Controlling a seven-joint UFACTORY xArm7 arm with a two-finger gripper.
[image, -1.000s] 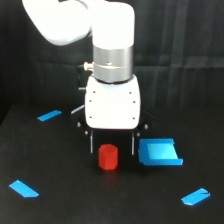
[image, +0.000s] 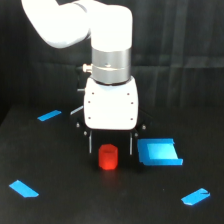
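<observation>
A small red block (image: 108, 157) stands on the dark table near the middle of the view. Over it hangs my white gripper (image: 110, 148), pointing down, its thin fingers spread wide. In the image one finger shows to each side of the block's upper part, with dark gaps between; the right gap is the wider. Nothing is held. How the fingers stand to the block in depth cannot be told from this view.
Just right of the block lies a blue square tray-like piece (image: 158, 152), close to the right finger. Blue strips lie at the front left (image: 23, 188), front right (image: 196, 197) and back left (image: 49, 115). The front middle of the table is bare.
The gripper has shifted very slightly left, and the arm above it sits a little lower. The red block and blue pieces look unmoved.
</observation>
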